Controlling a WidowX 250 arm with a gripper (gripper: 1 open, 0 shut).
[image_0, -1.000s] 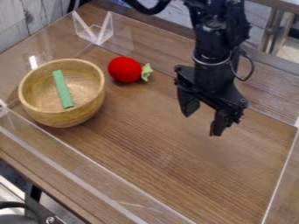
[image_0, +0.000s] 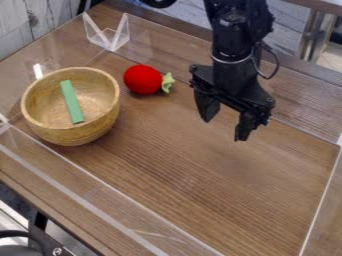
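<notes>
A black robot arm reaches down from the top centre, its gripper (image_0: 222, 112) hanging over the bare wooden table at the right of centre. Whether the fingers are open or shut is unclear, and I see no object clearly held. A red round object (image_0: 142, 78) with a small green part lies to the left of the gripper. A wooden bowl (image_0: 94, 128) at the left holds a green bar (image_0: 71, 100).
A clear plastic object (image_0: 110, 32) stands at the back left. The table (image_0: 201, 200) is clear in front and to the right.
The gripper has shifted slightly to the left and changed its angle a little. The bowl and the red object stay where they were.
</notes>
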